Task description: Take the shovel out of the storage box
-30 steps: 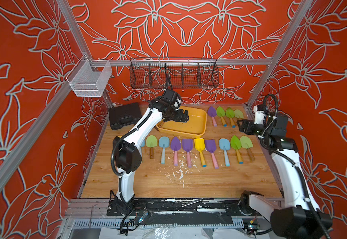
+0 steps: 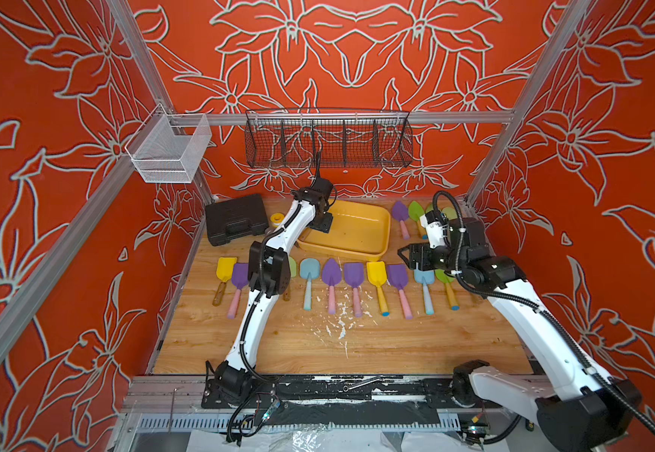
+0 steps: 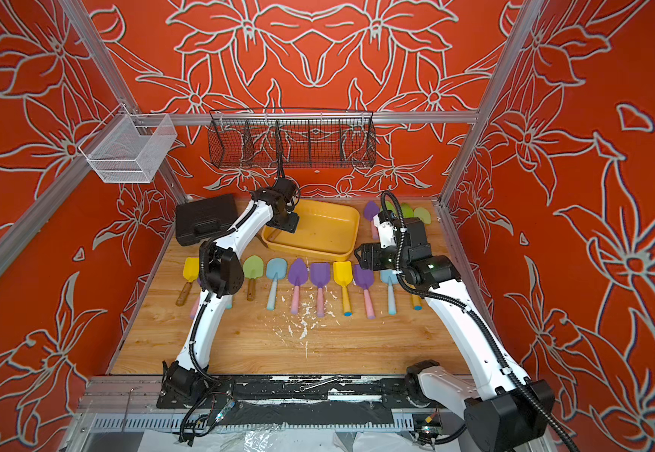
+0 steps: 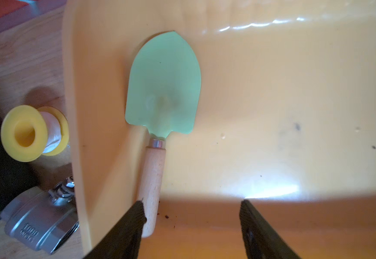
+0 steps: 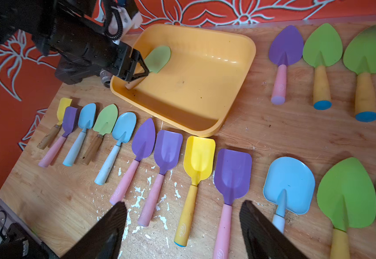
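A light green shovel [image 4: 162, 82] with a wooden handle [image 4: 151, 181] lies along the left end inside the yellow storage box [image 3: 327, 214]. My left gripper hangs over that end, open, its fingers either side of and above the box floor, the left fingertip just over the lower handle; nothing is held. My right gripper is open and empty, in the air above the front row of shovels, to the right of the box.
Several shovels lie in rows in front of and right of the box. A black case [image 2: 235, 218], a yellow spool [image 4: 26, 133] and a metal fitting [image 4: 41, 220] sit left of it. A wire basket [image 2: 327, 139] hangs behind.
My left gripper has shifted left over the box's left end. My right gripper has swung left from the table's right side toward the box.
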